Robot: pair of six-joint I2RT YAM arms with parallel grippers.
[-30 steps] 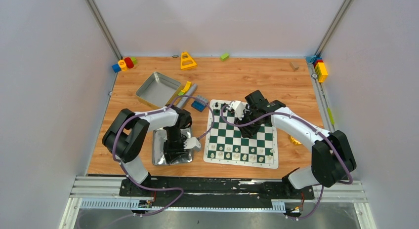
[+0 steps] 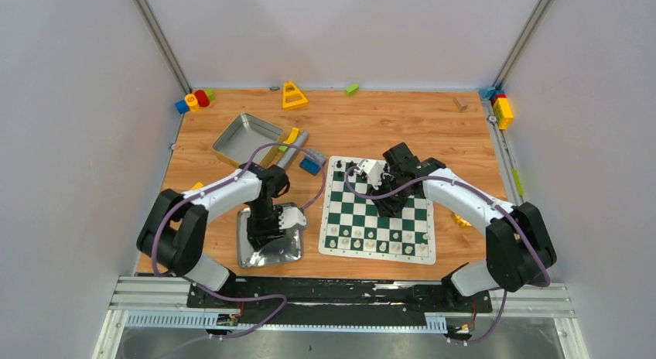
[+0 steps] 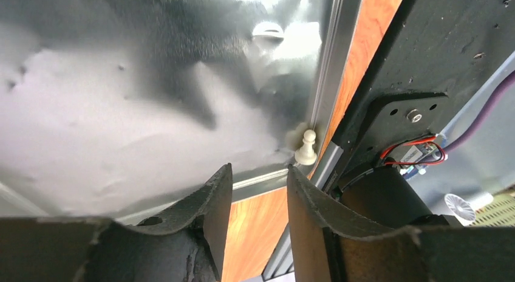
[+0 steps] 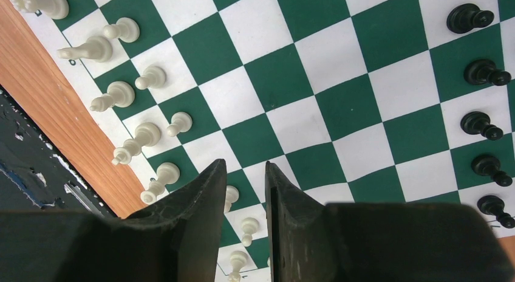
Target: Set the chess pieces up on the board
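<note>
One white pawn (image 3: 307, 149) stands in a corner of the shiny metal tray (image 3: 152, 93), beyond my left fingertips in the left wrist view. My left gripper is open over the tray, with nothing between its fingers. The green and white board (image 2: 363, 220) carries white pieces along its near side, among them a pawn (image 4: 181, 123) and a taller piece (image 4: 146, 135). Black pawns (image 4: 481, 126) line the opposite side. Above the board my right gripper is part open and empty; its fingers hide some white pieces, and the arm covers part of the board from above.
A deeper, empty metal box (image 2: 247, 138) sits behind the left arm. Beside it are a grey cylinder (image 2: 292, 150) and a blue block (image 2: 310, 165). Purple cables (image 2: 456, 183) run along both arms. The table's back middle is mostly free.
The tray looks slightly shifted since about a second ago. My right arm looks still.
</note>
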